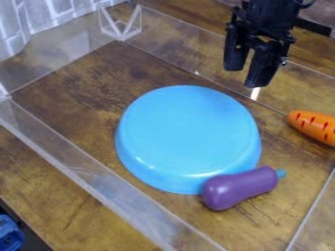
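Note:
A light blue round plate or lid (183,137) lies on the wooden floor of a clear-walled tray. My black gripper (245,65) hangs behind it at the upper right, above the plate's back edge; whether its fingers are open or shut is hard to tell. A purple eggplant (238,188) lies at the plate's front right, and an orange carrot (314,128) lies at the right edge.
Bare wood (81,86) fills the left of the tray. Clear walls (66,167) border it at the left and front. A dark blue object (8,235) is at the lower left corner.

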